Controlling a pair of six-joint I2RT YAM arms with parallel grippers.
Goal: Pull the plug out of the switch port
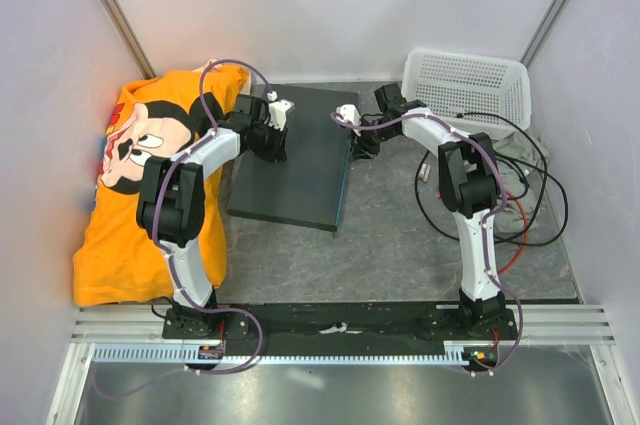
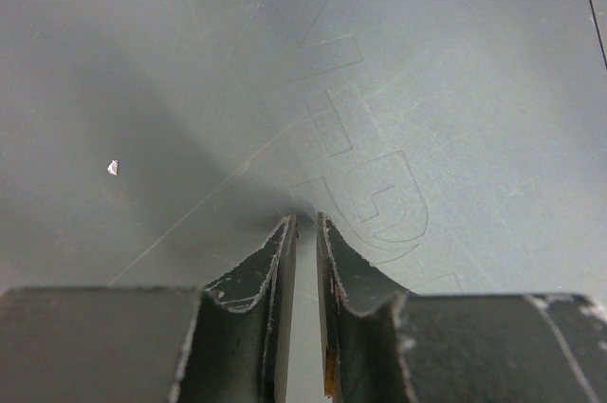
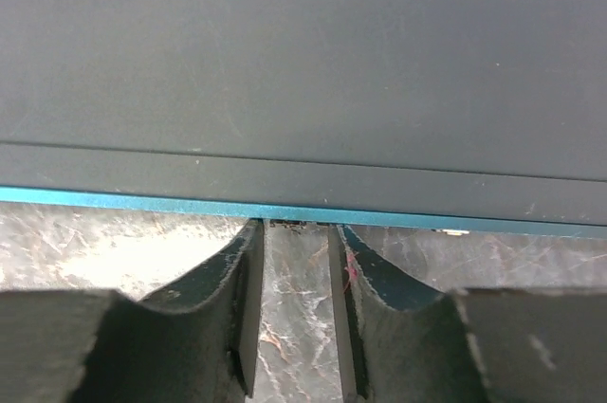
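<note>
A dark grey switch box [image 1: 290, 195] lies in the middle, with a teal strip [image 3: 152, 204] along its right edge. My left gripper is over its top, fingers slightly apart, nothing visible between them. My right gripper is at the teal-edged side, fingers part open; a small dark piece, perhaps a port, shows between the tips at the edge. I cannot tell whether a plug is there.
An orange cartoon cloth [image 1: 140, 235] lies on the left. A white basket [image 1: 465, 70] stands at the back right, with loose cables [image 1: 555, 235] below it. The grey floor below the box is clear.
</note>
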